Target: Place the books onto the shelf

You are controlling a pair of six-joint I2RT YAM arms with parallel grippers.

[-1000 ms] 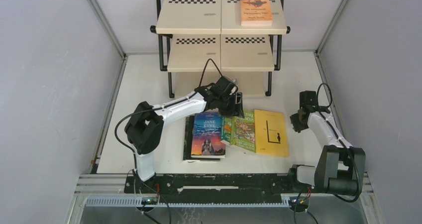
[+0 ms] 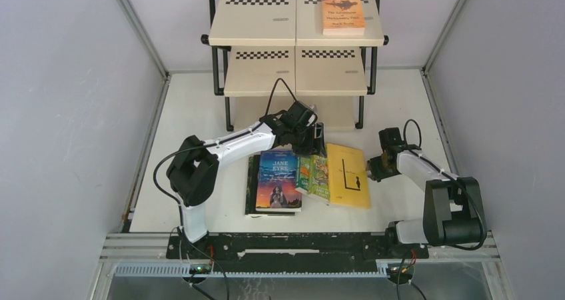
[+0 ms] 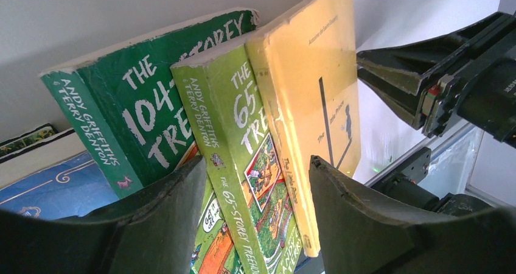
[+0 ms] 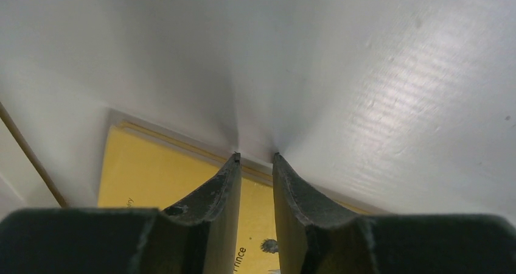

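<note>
In the top view a yellow book (image 2: 348, 173) lies partly over a green 65-Storey book (image 2: 318, 183), beside a 104-Storey book (image 3: 122, 128) and the Jane Eyre book (image 2: 278, 180), which rests on darker books. My left gripper is part open above the green books, with none visibly held. My right gripper is part open at the yellow book's outer right edge; in the left wrist view its fingers touch or nearly touch that edge.
An orange book (image 2: 342, 13) lies on the upper shelf (image 2: 256, 20) of a two-column rack behind. Table space (image 2: 160, 180) is clear at left and around the rack's sides.
My right gripper has moved left toward the books, and the yellow book has shifted left, further over the green book. My left arm has not visibly moved.
</note>
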